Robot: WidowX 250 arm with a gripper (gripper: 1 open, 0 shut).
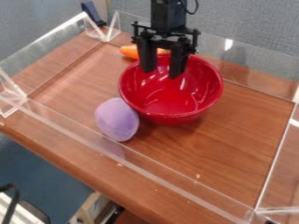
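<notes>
My black gripper (163, 63) hangs over the back part of a red bowl (170, 98), its two fingers apart with nothing visible between them. A purple egg-shaped object (115, 118) lies on the wooden table, just left and in front of the bowl. An orange carrot-like object (129, 51) lies behind the bowl, partly hidden by my gripper.
Clear plastic walls (140, 165) enclose the wooden work surface (228, 153). The right and left parts of the surface are free. A dark blue object (91, 12) sits at the back left corner, outside the walls.
</notes>
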